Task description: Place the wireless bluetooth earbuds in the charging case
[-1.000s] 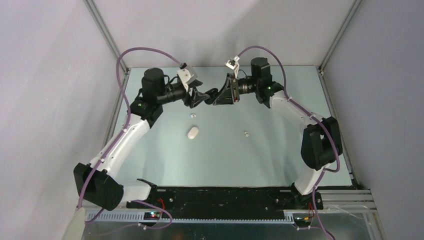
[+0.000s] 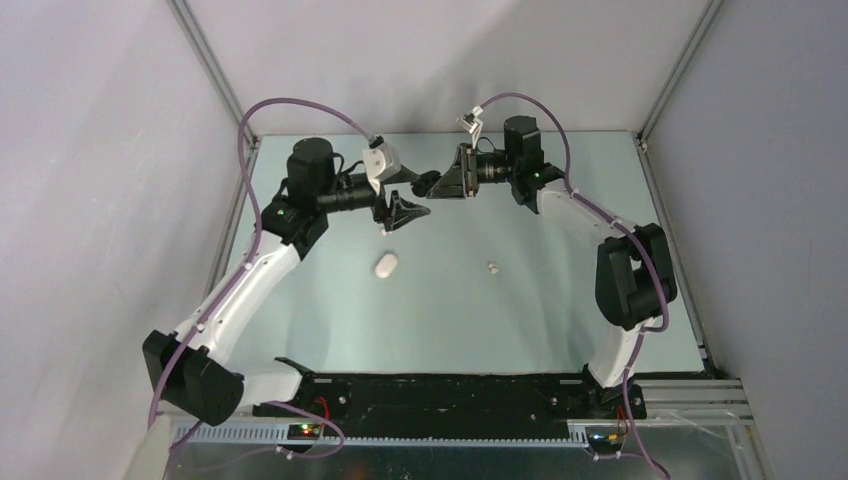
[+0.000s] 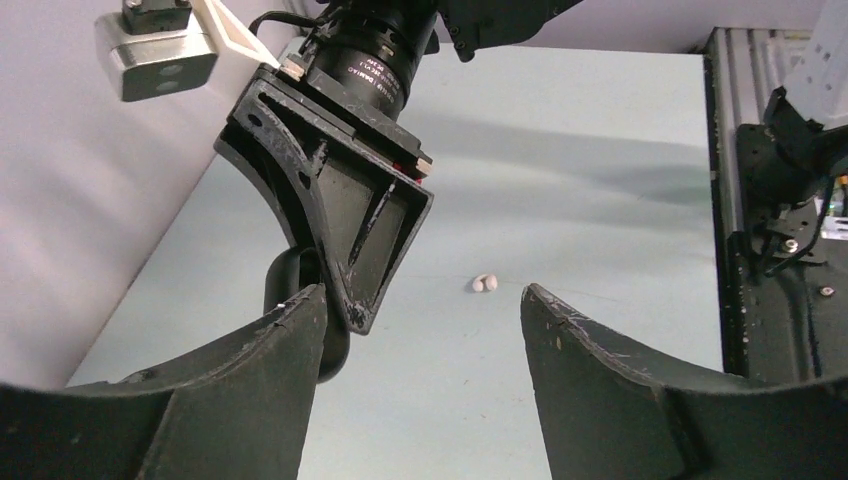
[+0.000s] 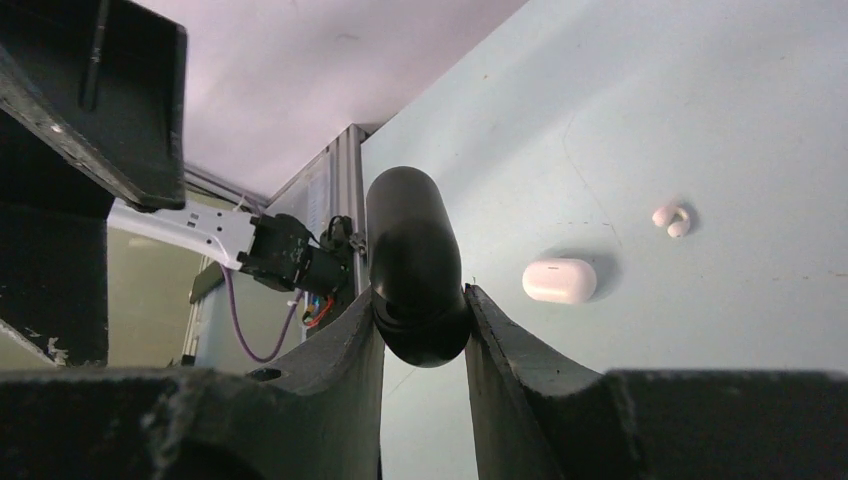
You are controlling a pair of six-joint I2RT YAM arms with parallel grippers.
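Note:
A black charging case [image 4: 412, 260] is pinched between the fingertips of my right gripper [image 2: 440, 188], above the far part of the table. In the left wrist view the case [image 3: 335, 352] is partly covered by a finger, and its lid state is unclear. Facing it from the left, my left gripper has its fingers spread, with nothing gripped. One white pair of earbuds [image 2: 493, 268] lies right of centre on the table; other small white earbuds [image 4: 670, 220] lie near a white oval case [image 2: 386, 265], mostly under my left gripper in the top view.
The back wall [image 2: 450, 60] rises close behind both grippers. A dark rail [image 2: 450, 400] borders the front edge. The front half of the table [image 2: 440, 330] is bare.
My left gripper now has its fingers wider than a second ago. My right gripper has barely moved.

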